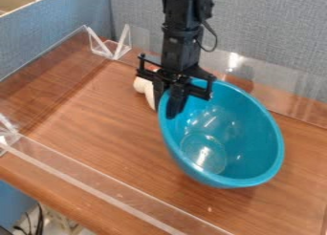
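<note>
A large teal plastic bowl [232, 146] sits tilted on the wooden table [90, 124]. My black gripper [174, 97] is at its upper-left rim, fingers pointing down over it; the rim appears to be between them, though the dark fingers make it hard to see whether the gripper is open or shut. Behind the gripper, a small pale object [143, 86] is partly hidden.
A clear plastic bracket [107, 44] stands at the back left, with another at the left edge. A grey panel backs the table and a blue-sided box is at top left. Bare wood lies left and front.
</note>
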